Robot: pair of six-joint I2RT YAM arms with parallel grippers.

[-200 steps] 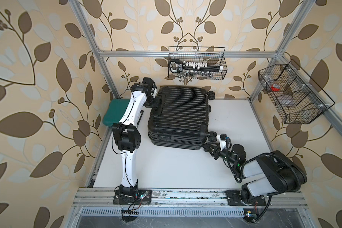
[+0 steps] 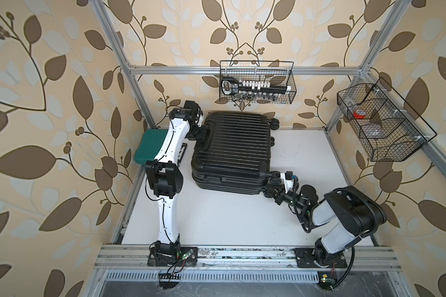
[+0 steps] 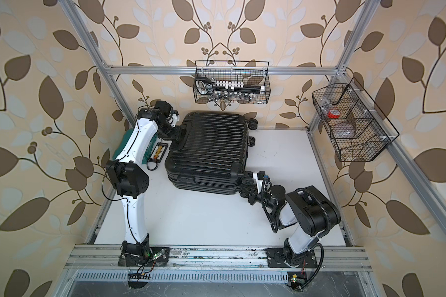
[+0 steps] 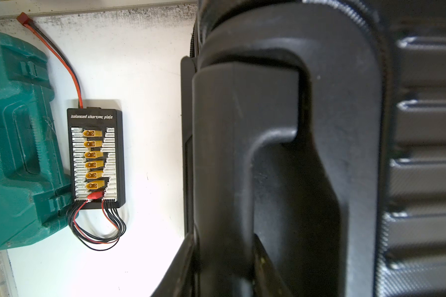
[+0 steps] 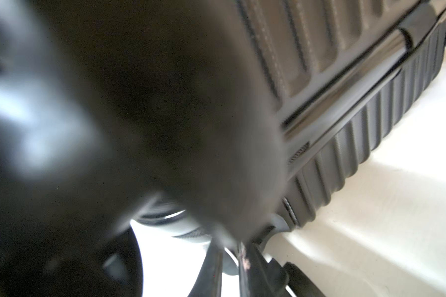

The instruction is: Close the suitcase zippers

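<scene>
The black ribbed suitcase (image 2: 235,148) lies flat on the table, its wheels on the right. Across its left side, my left gripper is shut on the suitcase handle (image 4: 223,163). My right gripper is low at the near right corner, beside a wheel, its fingers part open with a narrow gap. Short stretches of zipper teeth (image 5: 290,211) show along the suitcase's side seam in the right wrist view. A large blurred dark shape, likely a wheel, covers the left of that view. No zipper pull can be made out clearly.
Left of the suitcase are a green case (image 4: 19,143) and a charging board (image 4: 96,158) with loose wires. Wire baskets hang on the back (image 2: 257,81) and right (image 2: 386,123). The white table (image 2: 233,217) is bare in front of the suitcase.
My right gripper has moved a little left, in closer to the suitcase's near right corner. The suitcase and my left gripper have shifted very slightly left.
</scene>
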